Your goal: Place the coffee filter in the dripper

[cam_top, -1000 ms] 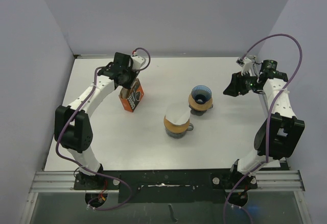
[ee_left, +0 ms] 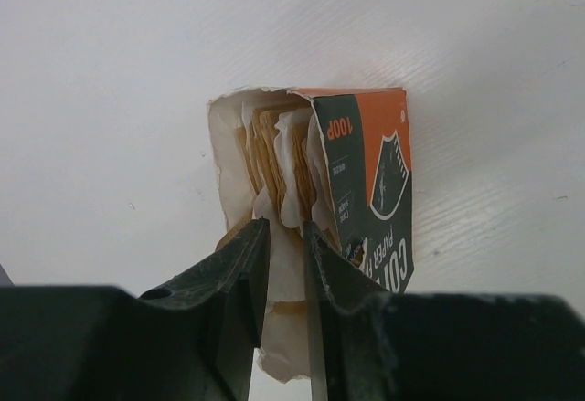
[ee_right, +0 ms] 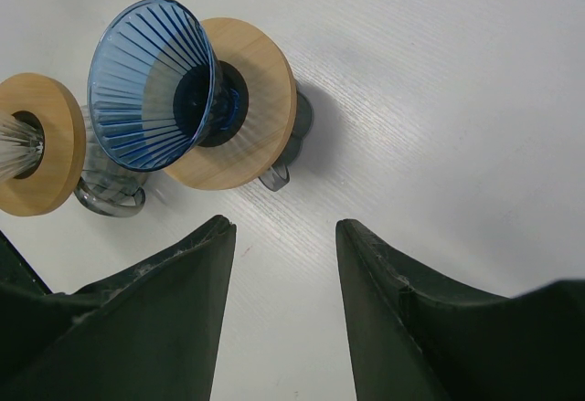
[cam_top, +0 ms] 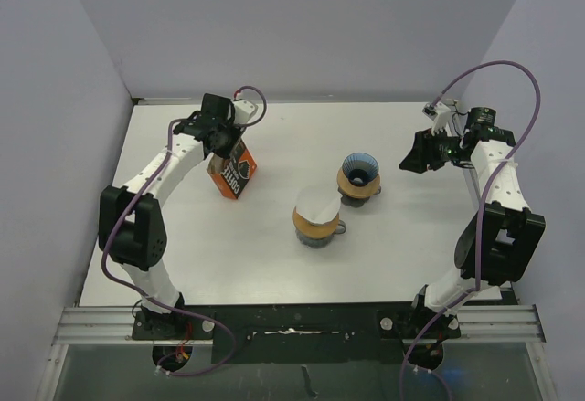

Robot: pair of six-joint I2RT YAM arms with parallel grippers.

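Pale and brown paper filters [ee_left: 265, 145] stand packed in the open mouth of an orange and dark-green box [ee_left: 375, 177]. Part of a filter [ee_left: 285, 360] sticks out below the box's mouth, between and behind the left fingertips. My left gripper is at that mouth, its fingers a narrow gap apart; whether they touch paper is unclear. To the right, a blue ribbed glass dripper [ee_right: 137, 100] with a wooden collar [ee_right: 260, 81] sits on a glass server, empty inside. My right gripper hangs beside it, open, nothing between its fingers.
Another dripper holding a white filter [cam_top: 319, 205] stands on a server just front-left of the blue one. Bare white table [cam_top: 274, 154] lies between box and drippers. Walls stand on both sides and at the back.
The left gripper has shifted slightly left, and the box has moved a little the same way. More paper shows at the box's left side. The right arm and both drippers look unmoved.
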